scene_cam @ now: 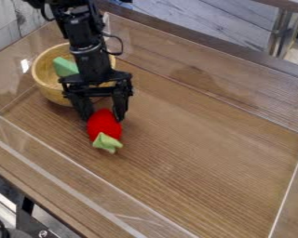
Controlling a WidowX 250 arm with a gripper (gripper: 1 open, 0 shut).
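Note:
My black gripper (pixel 98 97) reaches down from the top of the camera view, its fingers open over a red object (pixel 104 124) with a pale green tip, like a strawberry or similar toy, on the wooden table. Its fingers are at the upper end of the red object; whether they touch it is unclear. A yellow bowl (pixel 47 67) with a green item (pixel 64 67) inside stands behind the arm, partly hidden by it.
The wooden table (pixel 214 130) is clear to the right and in front. A wall or edge runs along the far top right and the lower left.

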